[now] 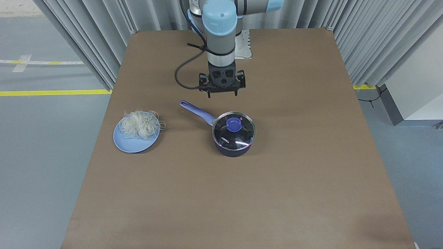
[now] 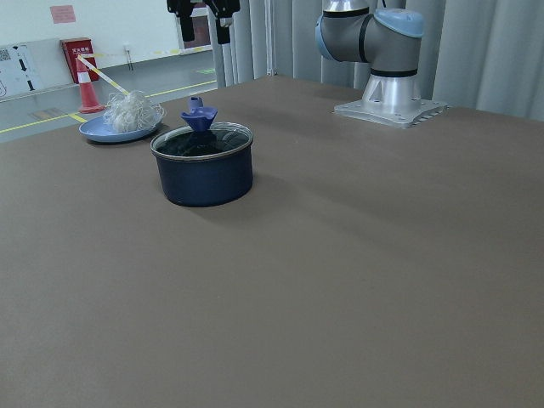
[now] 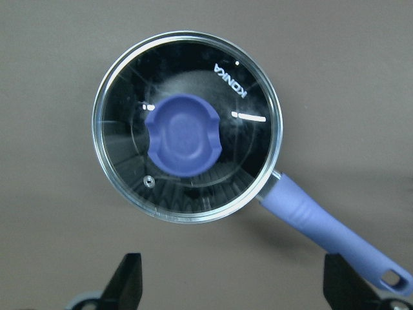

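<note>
A dark blue saucepan (image 1: 232, 147) with a glass lid and purple-blue knob (image 1: 233, 124) sits mid-table, its blue handle (image 1: 195, 111) pointing back-left in the front view. The lid (image 3: 187, 71) fills the wrist view's upper middle. My gripper (image 1: 222, 93) hangs open above and behind the pan, empty, its fingers at the bottom corners of the wrist view (image 3: 232, 284). A blue plate (image 1: 128, 145) holding a tangle of pale noodle-like strands (image 1: 139, 123) stands left of the pan.
The brown table (image 1: 290, 186) is clear in front and to the right of the pan. The arm's white base plate (image 2: 391, 115) stands at the back edge, with grey curtains behind it.
</note>
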